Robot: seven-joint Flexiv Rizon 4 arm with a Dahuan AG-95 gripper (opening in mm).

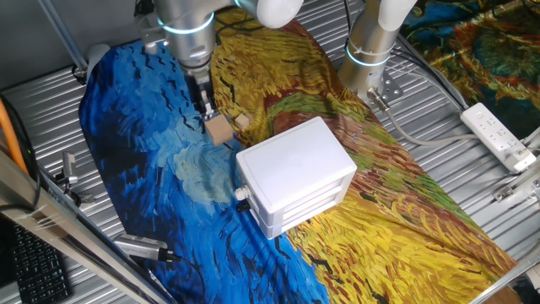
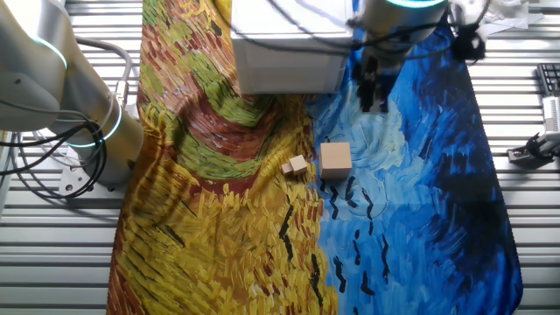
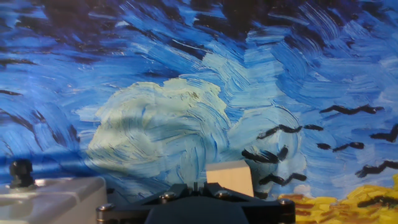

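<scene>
A tan wooden block (image 1: 218, 129) rests on the painted cloth, and a smaller light block (image 1: 243, 122) lies close beside it. In exterior view 2 the larger block (image 2: 335, 161) stands right of the small one (image 2: 298, 164). My gripper (image 1: 207, 111) hangs above the cloth by the larger block, overlapping its edge in exterior view 1. From the wrist, my gripper shows its fingertips together, with no object visible between them. The larger block (image 3: 230, 176) appears just right of the tips, its lower part hidden by the gripper.
A white drawer box (image 1: 297, 169) stands near the blocks, with its corner (image 3: 53, 199) at lower left in the wrist view. My arm's base (image 1: 363, 72) and a power strip (image 1: 499, 135) lie off to the side. Open cloth surrounds the blocks.
</scene>
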